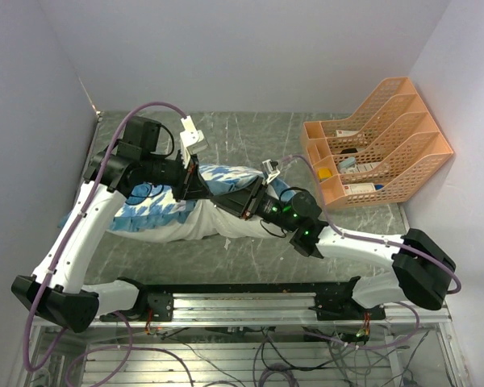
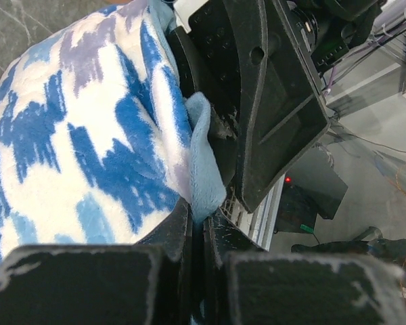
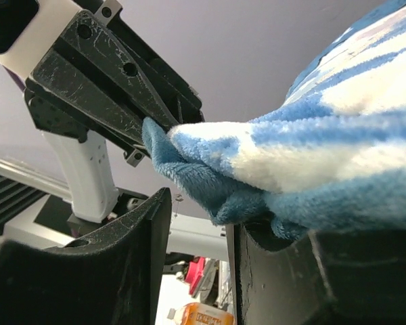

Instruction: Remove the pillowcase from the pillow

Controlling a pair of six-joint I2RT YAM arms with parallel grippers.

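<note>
The pillow (image 1: 198, 226) lies mid-table, its blue-and-white pillowcase (image 2: 81, 156) bunched over it. My left gripper (image 1: 195, 192) is shut on a folded blue edge of the pillowcase, which runs between its fingers in the left wrist view. Just right of it, my right gripper (image 1: 235, 206) meets that same raised edge. In the right wrist view its fingers (image 3: 135, 264) stand part open beneath the fuzzy hem; whether cloth lies between them is unclear.
An orange slotted organiser (image 1: 387, 145) with small items stands at the back right. Bare table (image 1: 242, 137) shows behind the pillow and in front of it. Grey walls enclose the sides and back.
</note>
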